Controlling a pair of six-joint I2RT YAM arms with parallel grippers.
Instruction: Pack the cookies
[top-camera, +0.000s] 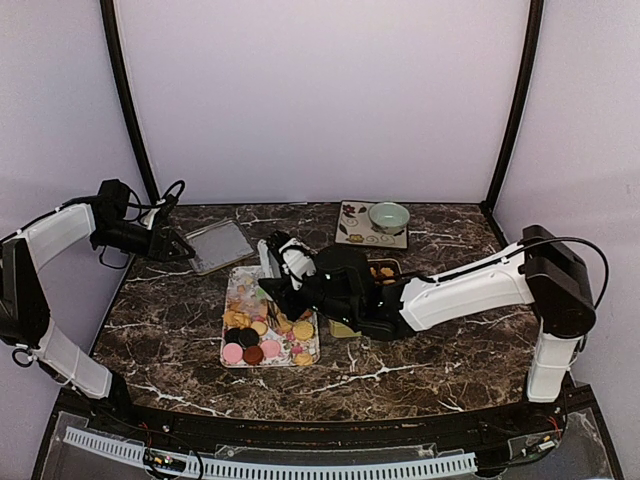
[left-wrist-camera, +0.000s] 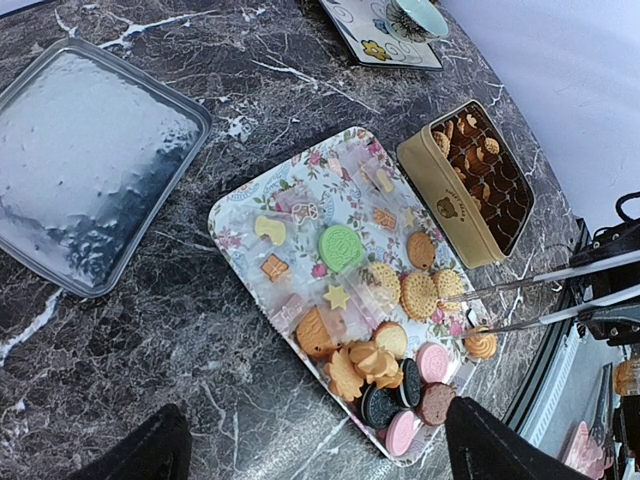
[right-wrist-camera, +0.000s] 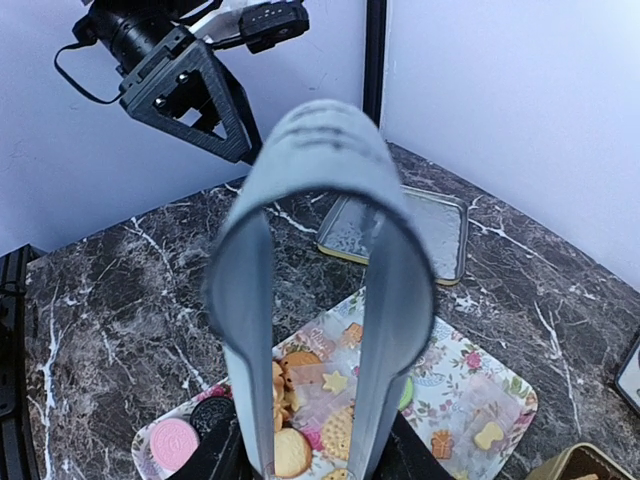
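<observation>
Metal tongs stand in my right gripper, its fingers closed around their two arms. In the left wrist view the tongs' tips are apart, over round cookies on the floral tray; whether they touch one cannot be told. This tray also bears several clear bags, a green round cookie, dark sandwich cookies and pink ones. Beyond it stands a tan box with small cookies in its dark compartments. My left gripper is open and empty at the far left.
An empty grey metal tray lies left of the floral tray. At the back, a patterned tray bears a pale green bowl. Dark marble counter is bare at the front left.
</observation>
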